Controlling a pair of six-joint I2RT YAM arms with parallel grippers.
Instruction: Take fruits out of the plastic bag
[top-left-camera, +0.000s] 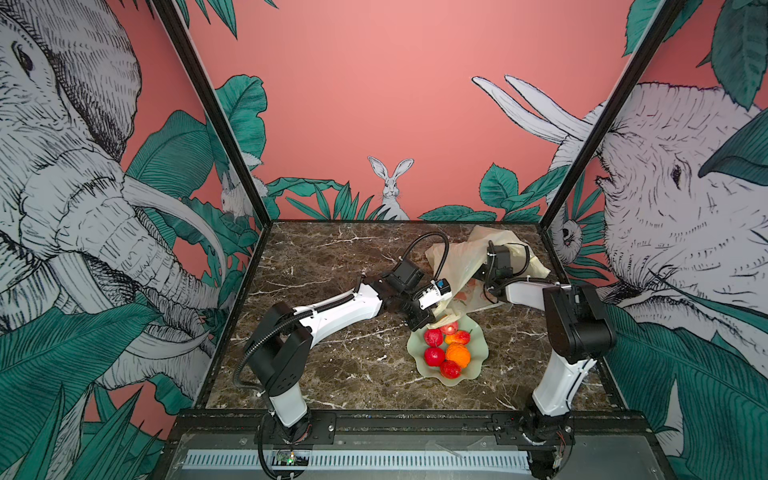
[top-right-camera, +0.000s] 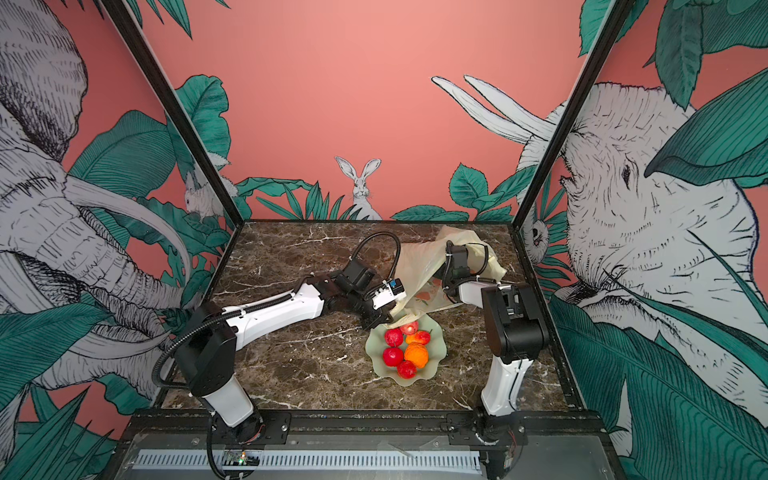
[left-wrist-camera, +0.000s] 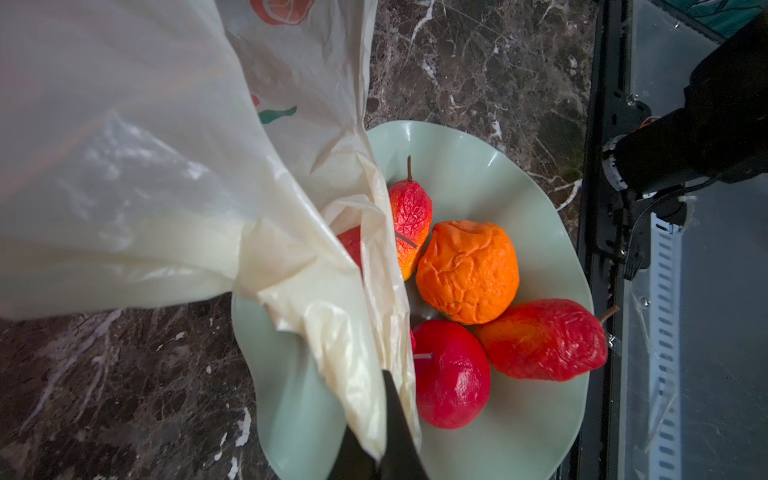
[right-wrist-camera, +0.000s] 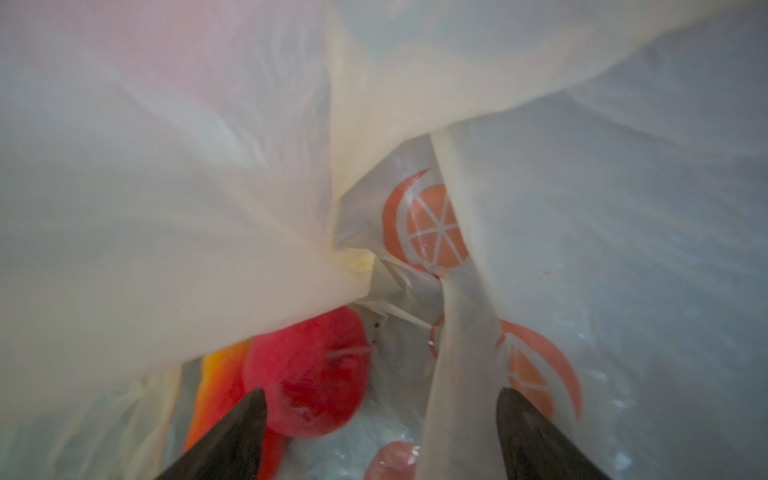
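Observation:
A cream plastic bag (top-left-camera: 448, 256) (left-wrist-camera: 144, 160) drapes over the rim of a pale green scalloped plate (left-wrist-camera: 528, 200) (top-left-camera: 476, 364) holding red fruits (left-wrist-camera: 448, 384) and an orange one (left-wrist-camera: 468, 272). My left gripper is shut on a crumpled edge of the bag above the plate. My right gripper reaches inside the bag, fingers apart, with nothing visibly held; a red fruit (right-wrist-camera: 308, 372) and a yellow-red one (right-wrist-camera: 216, 400) lie inside, just beyond its fingertips.
The marble table (top-left-camera: 296, 256) is bare at back left and along the front on either side of the plate. Wall panels border the sides and back.

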